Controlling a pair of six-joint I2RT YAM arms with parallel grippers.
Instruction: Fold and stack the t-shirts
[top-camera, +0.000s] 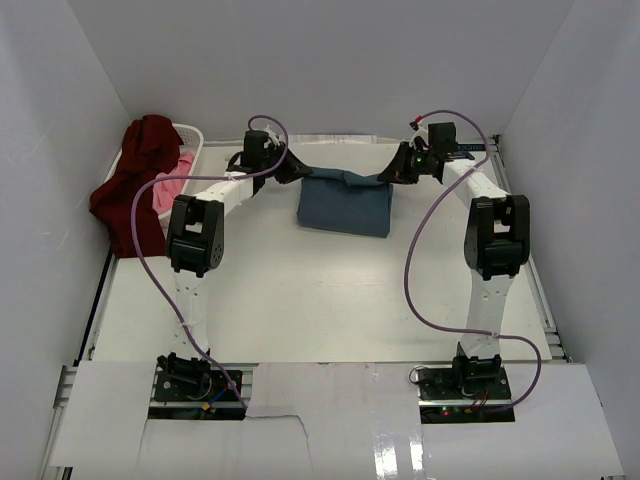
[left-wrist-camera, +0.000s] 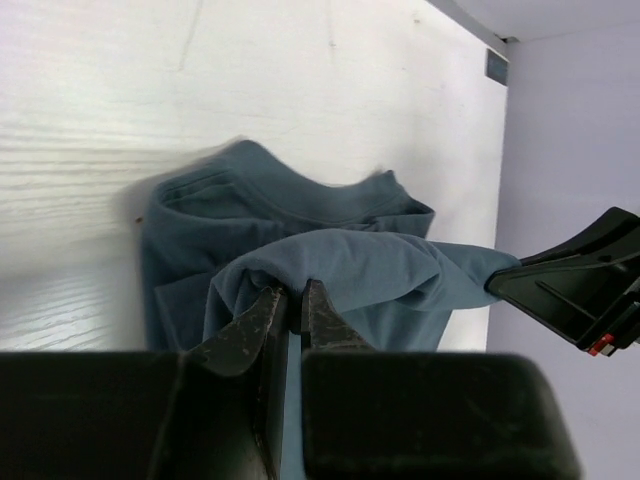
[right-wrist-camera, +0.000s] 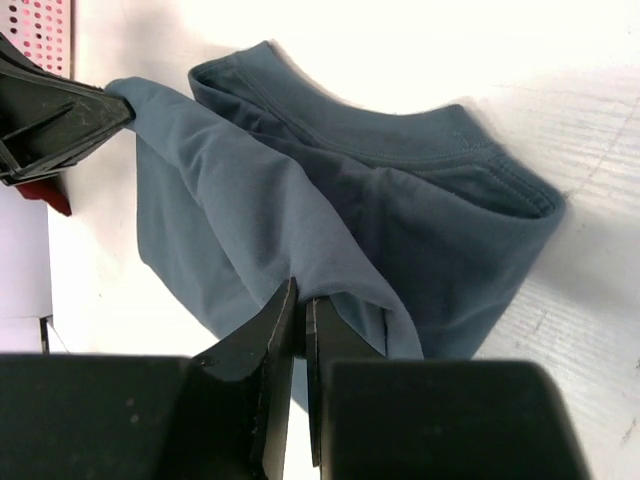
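A dark blue-grey t-shirt (top-camera: 345, 205) lies partly folded near the back of the white table. Its upper layer is lifted at both ends, and a band of cloth stretches between my two grippers. At the left end my left gripper (top-camera: 305, 172) is shut on the shirt, pinching a fold of the fabric (left-wrist-camera: 335, 262). At the other end my right gripper (top-camera: 384, 179) is shut on the shirt too, with cloth (right-wrist-camera: 285, 215) running away from its tips. The neckline (right-wrist-camera: 390, 130) lies on the table behind the raised band.
A white basket (top-camera: 190, 150) stands at the back left, with a dark red garment (top-camera: 145, 165) draped over it and a pink one (top-camera: 172, 183) inside. The table (top-camera: 320, 300) in front of the shirt is bare. Grey walls enclose the back and sides.
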